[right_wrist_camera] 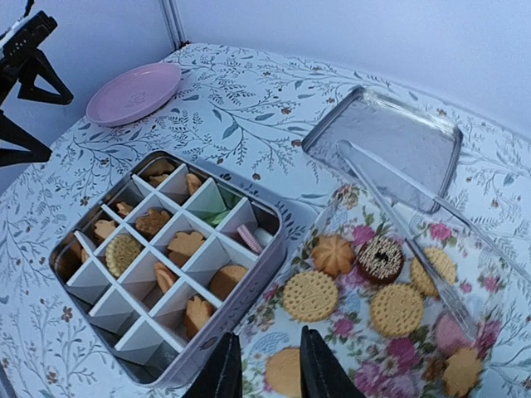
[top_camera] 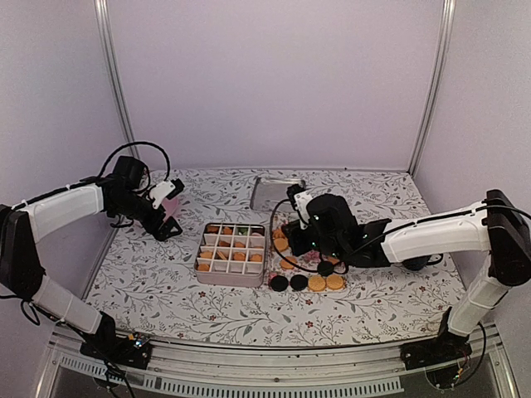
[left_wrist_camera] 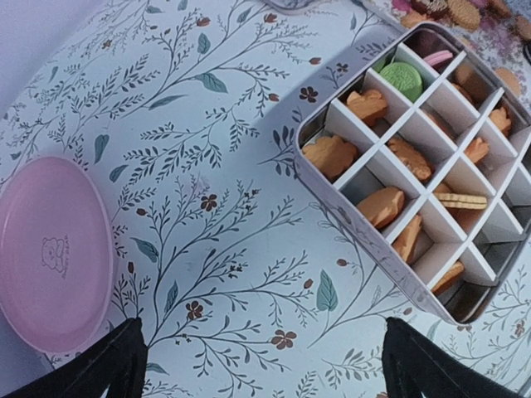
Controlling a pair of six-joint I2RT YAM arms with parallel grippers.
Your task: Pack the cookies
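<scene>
A divided box (top_camera: 231, 275) holds cookies in many compartments; the right wrist view shows some slots partly empty. Loose cookies (right_wrist_camera: 310, 295) lie on a floral mat (right_wrist_camera: 336, 332) right of the box, with metal tongs (right_wrist_camera: 398, 224) lying across its back part. My right gripper is above the mat beside the box, its fingertips at the bottom of its wrist view over a round cookie, with a gap between them. My left gripper stands open at the left of the table, left of the box, nothing between its fingers.
A pink plate (left_wrist_camera: 54, 257) lies at the left edge. An empty steel tray (right_wrist_camera: 382, 133) sits at the back behind the mat. The table between plate and box is clear.
</scene>
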